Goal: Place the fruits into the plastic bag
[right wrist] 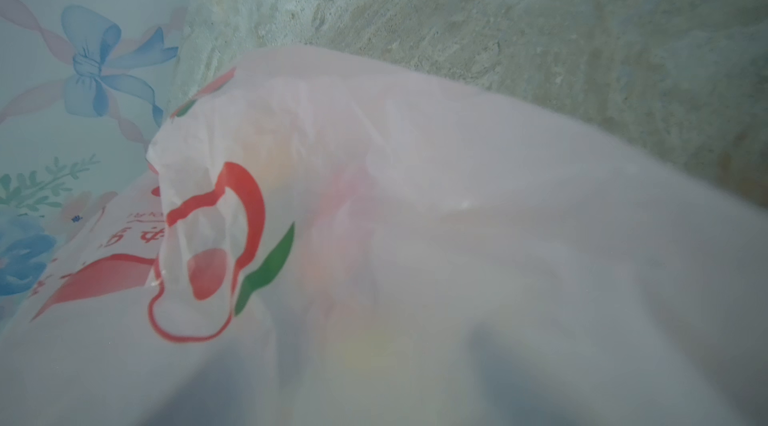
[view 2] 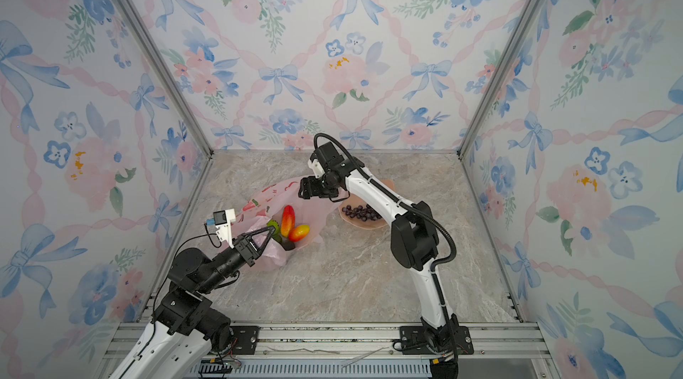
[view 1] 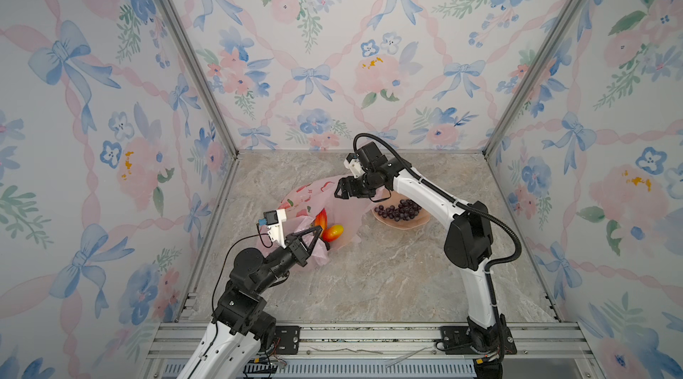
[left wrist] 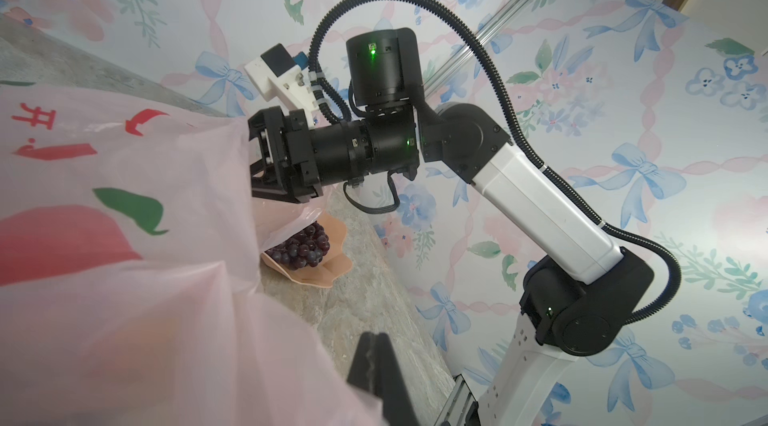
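The pink plastic bag (view 2: 314,229) lies propped partly open with a red-orange mango (view 2: 287,218), a yellow-red mango (view 2: 299,231) and green fruit (view 2: 274,228) inside. My left gripper (view 1: 308,242) is shut at the bag's near-left edge, pink plastic beside it. My right gripper (view 1: 343,188) is raised over the bag's back-right rim, the plastic filling much of the right wrist view; its fingers are hard to make out. Dark grapes (view 1: 402,211) sit in a peach bowl (view 1: 416,221) to the right.
Patterned walls enclose the marble table (view 1: 398,272). The table's front and back right are clear.
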